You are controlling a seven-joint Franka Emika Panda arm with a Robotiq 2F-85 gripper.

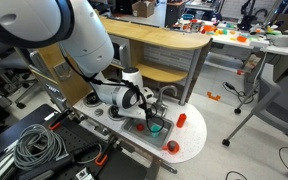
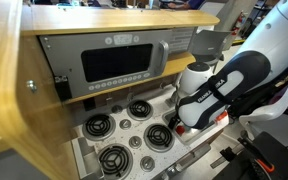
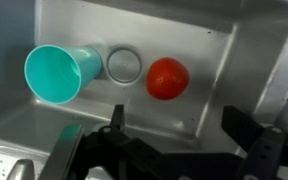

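Note:
A grey metal sink (image 3: 134, 22) fills the wrist view. In it are a round red object (image 3: 167, 78), near the middle, and a teal cup (image 3: 62, 73) standing upright to the left. Between them is the round drain (image 3: 124, 66). My gripper is open above the sink, its two dark fingers wide apart with nothing between them. The red object shows just beyond the gap. In the first exterior view the teal cup (image 1: 156, 127) shows inside the sink, beside the gripper.
Stove burners (image 2: 101, 125) lie beside the sink, below a microwave (image 2: 114, 64). A faucet (image 1: 168, 92) rises at the sink's back. On the white counter to the right stand a red bottle-like item (image 1: 181, 120) and another red object (image 1: 172, 147).

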